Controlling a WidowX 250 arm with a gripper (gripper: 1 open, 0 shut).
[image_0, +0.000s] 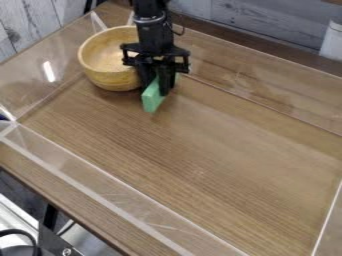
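My black gripper (158, 74) is at the upper middle of the camera view, just right of a round tan bowl (104, 52), shut on a green object (152, 97) that hangs below its fingers over the wooden table. The fingers themselves are dark and partly hard to make out.
The wooden table (214, 170) is clear across the middle, front and right. A white cylinder (334, 38) stands at the back right edge. Grey plank wall shows at the top left, and dark cables lie at the bottom left.
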